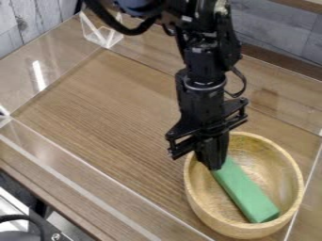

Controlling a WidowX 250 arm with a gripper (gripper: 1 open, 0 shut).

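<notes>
The black arm comes down from the top centre, and its gripper (202, 151) is low over the left rim of a cream round bowl (284, 168). A green rectangular block (246, 193) lies slanted inside the bowl, with its upper end near the fingertips. Whether the fingers touch the block, or how far apart they stand, is hard to tell.
A bare wooden table (88, 122) fills the middle and left. A clear angular plastic piece (101, 28) stands at the back left. A dark cable lies at the lower left corner.
</notes>
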